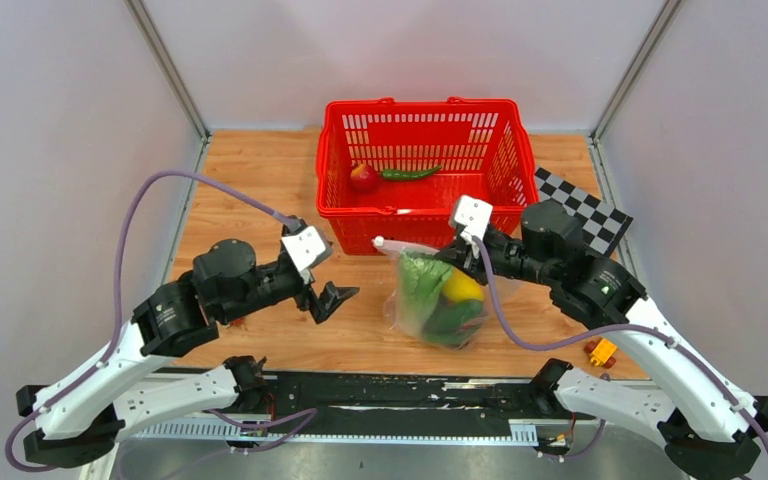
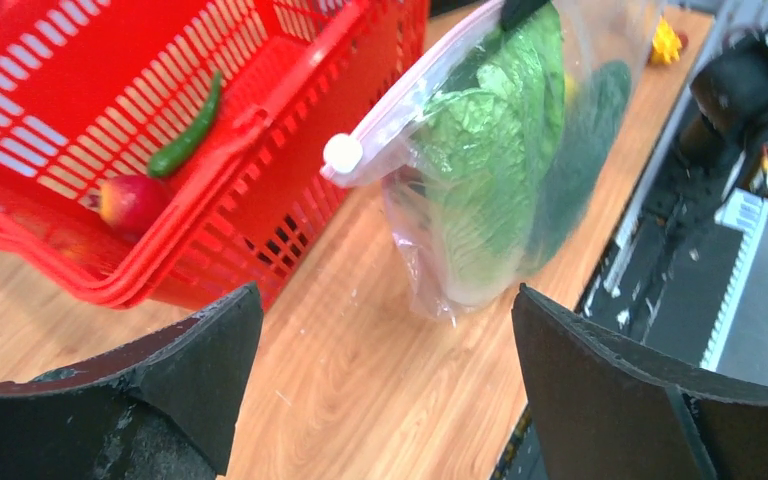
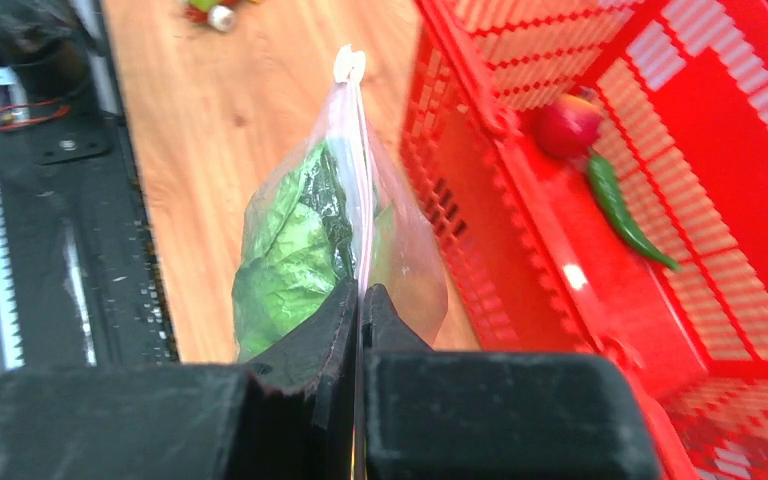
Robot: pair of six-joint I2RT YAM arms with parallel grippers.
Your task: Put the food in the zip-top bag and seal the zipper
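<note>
A clear zip top bag [image 1: 430,300] hangs from my right gripper [image 1: 447,258], which is shut on its top edge. Inside are green lettuce [image 2: 495,150], a yellow item [image 1: 462,287] and a dark green vegetable [image 1: 452,319]. In the right wrist view the edge runs as a thin pale line between the fingertips. At the bag's free end is the white slider [image 2: 343,153]. Left of the bag and apart from it, my left gripper [image 1: 337,304] stands open, nothing between its fingers. Whether the edge beneath the right fingers is closed cannot be told.
The red basket [image 1: 360,228] stands just behind the bag and holds a red fruit [image 1: 364,178] and a green chili [image 1: 410,174]. A checkered board [image 1: 585,213] lies at the right, a small yellow object [image 1: 602,351] at the front right. Bare table [image 1: 250,180] shows left of the basket.
</note>
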